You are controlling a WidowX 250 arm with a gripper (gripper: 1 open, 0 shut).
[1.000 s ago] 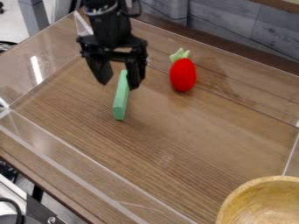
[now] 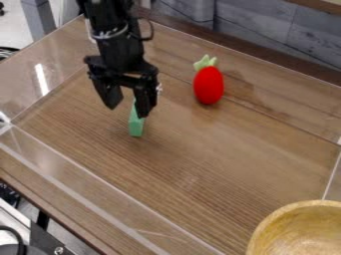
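Observation:
The black arm reaches down from the top left, ending in my gripper (image 2: 131, 94), which stands open over a green elongated object (image 2: 136, 127) lying on the wooden table (image 2: 200, 189). The upper part of the green object is hidden behind the gripper. A red oval object (image 2: 208, 87) with a pale green top lies to the right of the gripper.
A yellow bowl (image 2: 301, 231) sits at the lower right corner. The table's edges show at left and top right, with cables at the left. The middle and lower table is clear.
The gripper has come forward and slightly left from farther back, and now covers more of the green object. The red object has not visibly moved.

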